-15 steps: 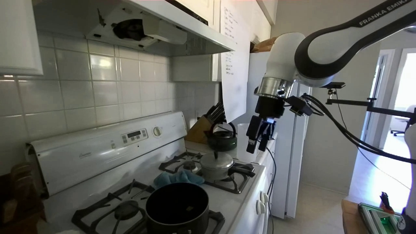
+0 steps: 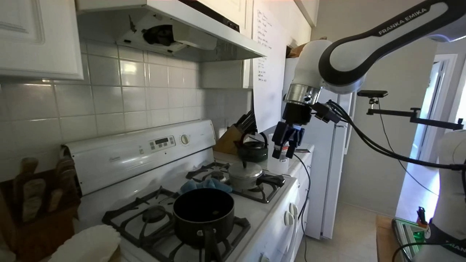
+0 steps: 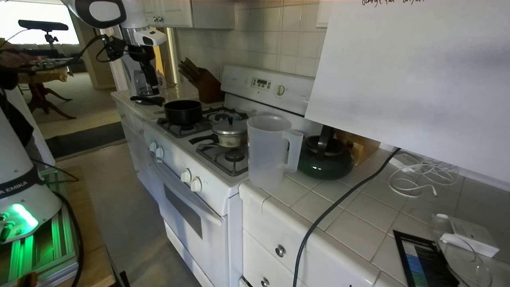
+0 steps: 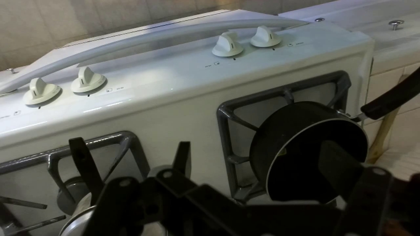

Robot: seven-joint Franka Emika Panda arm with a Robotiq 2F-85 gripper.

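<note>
My gripper (image 2: 284,153) hangs in the air above the right front of the stove, its black fingers apart and nothing seen between them. In exterior view 2 the wrist and fingers appear beyond the black pot (image 3: 184,113). That pot, open and without a lid, sits on a front burner. A silver lidded pot (image 2: 245,175) stands on the other front burner; only part of its rim shows low in the wrist view, behind the dark finger linkage. Blue cloth (image 2: 205,184) lies on the stove behind the black pot.
A clear pitcher (image 3: 267,150) and a dark green kettle (image 3: 325,160) stand on the counter beside the stove. Knife block (image 3: 210,86) at its far side. Pot handles stick out, and a range hood (image 2: 209,28) overhangs the stove. Black cable (image 3: 330,210) crosses the counter edge.
The whole of exterior view 1 has shifted, with more of the stove's near end in sight. Against the kettle and fridge, the gripper looks further left, but it has not moved or turned.
</note>
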